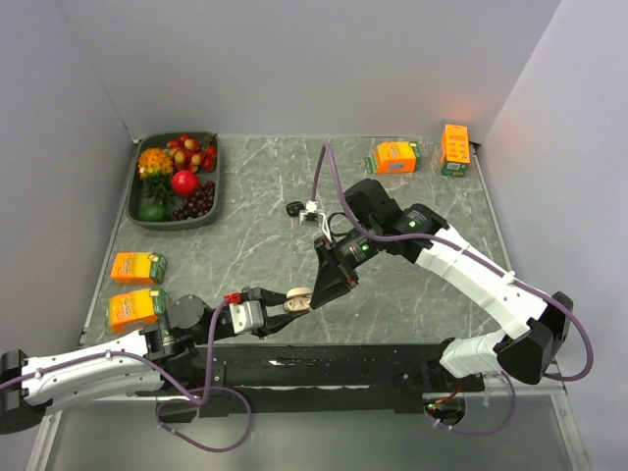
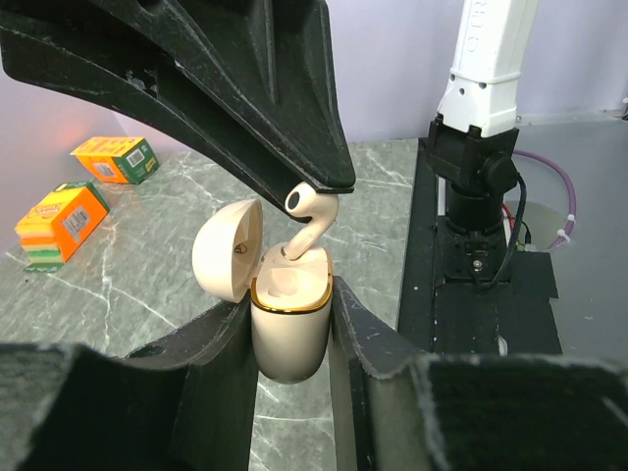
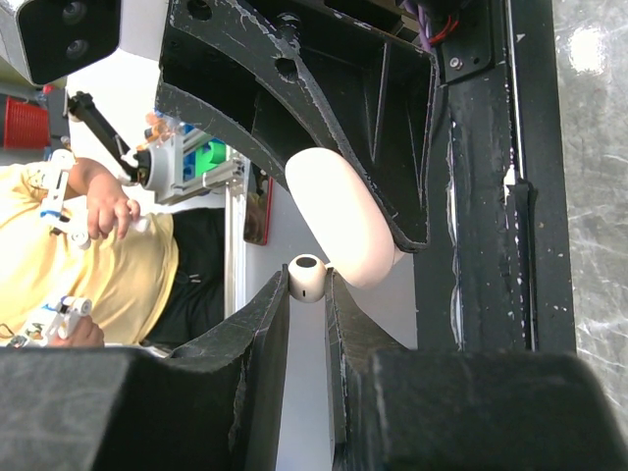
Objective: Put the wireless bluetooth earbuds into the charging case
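The white charging case is held upright with its lid open, my left gripper shut on it. Just above it, my right gripper is shut on a white earbud, whose stem tip points down at the case's well, touching or very near it. In the right wrist view the earbud sits between the fingertips, with the case right beside it. Whether the stem is inside the slot is hard to tell.
A fruit tray stands at the back left. Orange boxes lie at the left and others at the back right. A small dark object lies mid-back. The grey table is otherwise largely clear.
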